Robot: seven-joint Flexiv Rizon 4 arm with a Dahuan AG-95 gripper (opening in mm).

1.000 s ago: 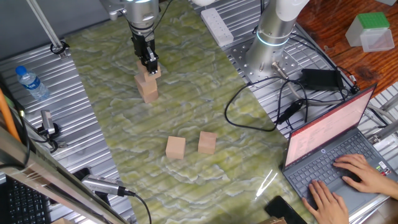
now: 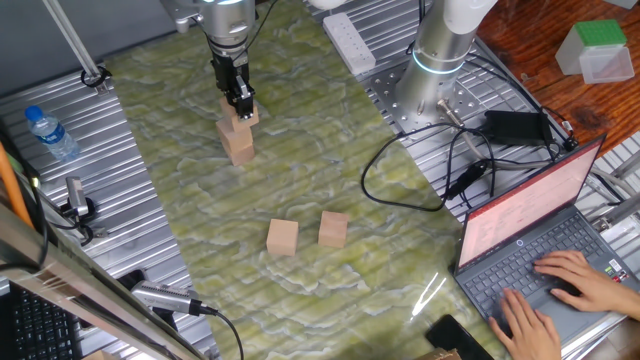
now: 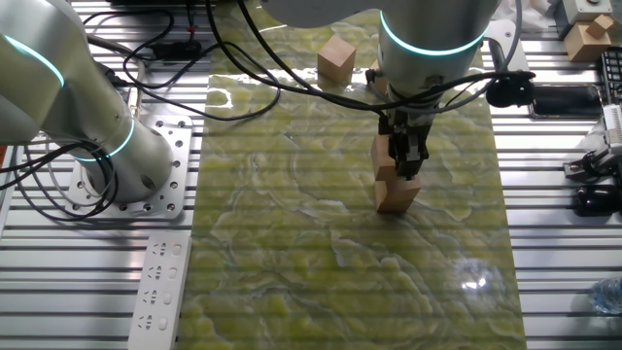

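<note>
In exterior view 1 my gripper (image 2: 244, 108) points down at a wooden block (image 2: 238, 122) that sits offset on a lower wooden block (image 2: 238, 152). One dark finger lies against the upper block; the other side is hidden, so whether the fingers grip it does not show. From exterior view 2 the gripper (image 3: 410, 167) hides part of both the upper block (image 3: 382, 156) and the lower block (image 3: 395, 197). Two more wooden blocks, a left one (image 2: 283, 238) and a right one (image 2: 333, 229), stand apart on the green marbled mat (image 2: 330, 295).
My own arm (image 2: 435, 70) stands on a plate at the right, with a loop of black cable (image 2: 375, 165) lying over the mat edge. A power strip (image 2: 349, 43) lies nearby. Someone types at a laptop (image 2: 540, 250). The mat's middle is clear.
The gripper and the blocks have not visibly moved. Only the person's hands on the laptop have shifted slightly.
</note>
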